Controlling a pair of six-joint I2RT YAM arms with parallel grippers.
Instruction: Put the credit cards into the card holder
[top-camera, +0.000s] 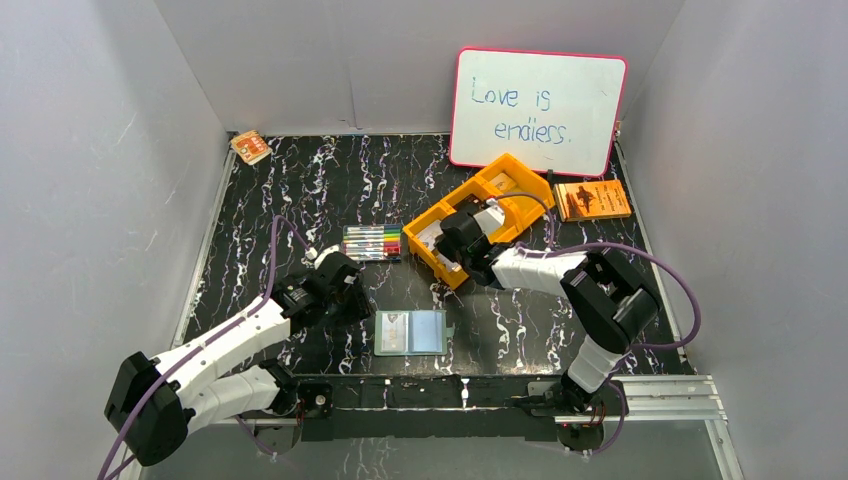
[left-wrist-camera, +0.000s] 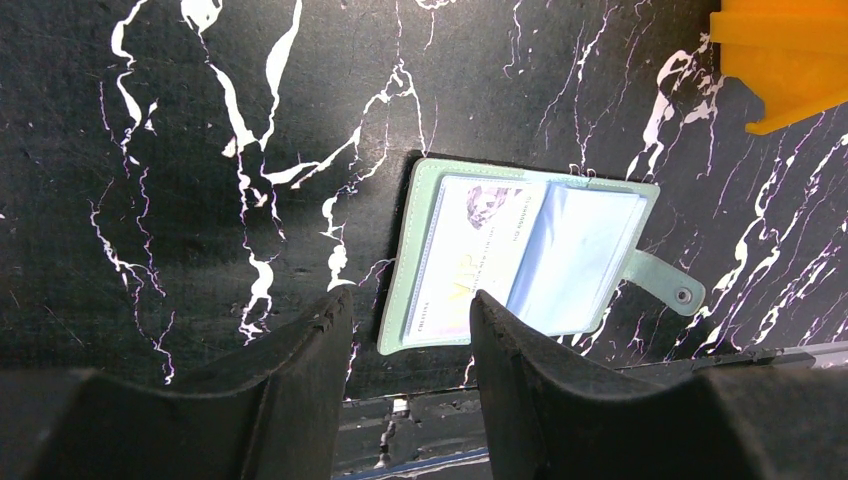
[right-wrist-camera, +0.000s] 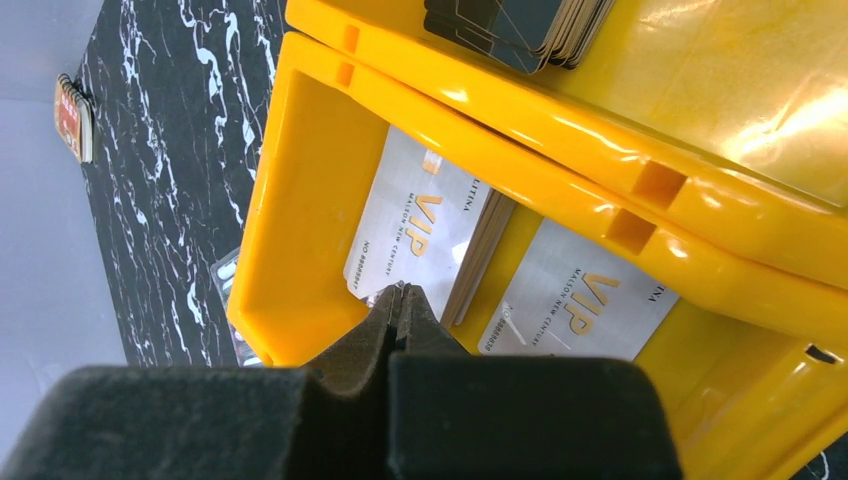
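Two groups of silver VIP cards lie in the near compartment of the yellow bin (right-wrist-camera: 262, 250): a VIP card stack (right-wrist-camera: 405, 225) and, to its right in the right wrist view, another VIP card (right-wrist-camera: 580, 295). Over the stack's lower corner my right gripper is shut, its tips together with nothing between them; the stack is outside its fingers. The pale green card holder (left-wrist-camera: 403, 270) lies spread flat on the table, a VIP card (left-wrist-camera: 480, 250) in its left pocket, the right pocket showing pale blue. Close to it, my left gripper stands open and empty.
A pack of coloured markers (top-camera: 371, 242) lies left of the bin. A stack of dark cards (right-wrist-camera: 520, 25) lies in the neighbouring compartment. An orange book (top-camera: 592, 200) and a whiteboard (top-camera: 538, 110) are behind. Bare table surrounds the holder.
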